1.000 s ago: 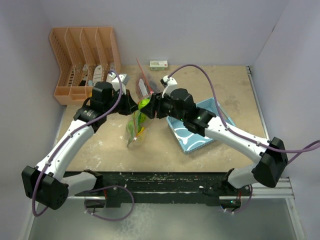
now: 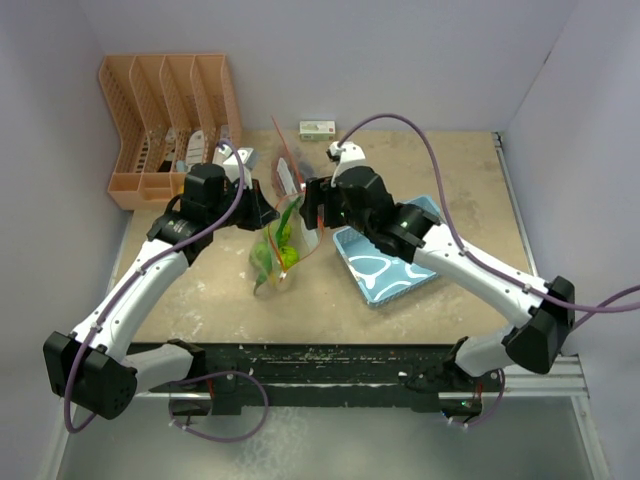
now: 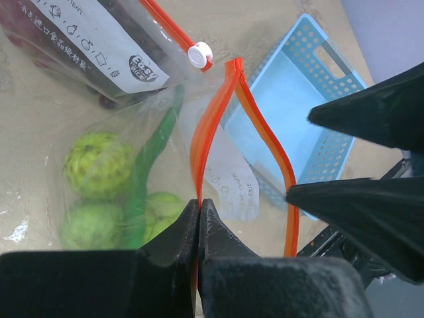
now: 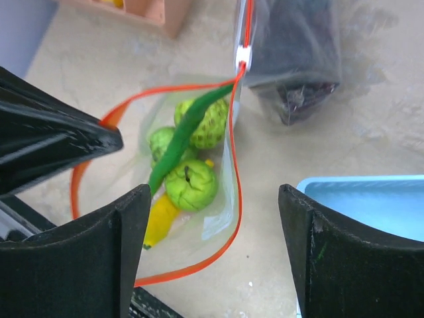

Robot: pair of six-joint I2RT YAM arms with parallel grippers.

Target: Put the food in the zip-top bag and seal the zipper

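The clear zip top bag (image 4: 218, 225) stands with its orange-edged mouth spread. Inside lie a long green vegetable (image 4: 182, 139), a round green fruit (image 4: 191, 185), other green knobbly food (image 3: 98, 165) and a yellow piece (image 4: 159, 220). My left gripper is shut on the bag's orange rim (image 3: 207, 132), which runs in between its fingertips. My right gripper is open above the right side of the mouth, nothing held between its fingers; in the top view it (image 2: 313, 203) hides part of the bag.
Behind stands another bag (image 3: 119, 46) with dark contents and a white slider. A blue basket (image 2: 385, 270), empty, is at the right. A divided pinkish rack (image 2: 165, 120) fills the back left, with a small box (image 2: 317, 130) at the back. The front table is clear.
A second ago my right gripper held a round green fruit at the bag's mouth. The fruit now lies in the bag, and that gripper has opened and shifted slightly right. The left arm stays put.
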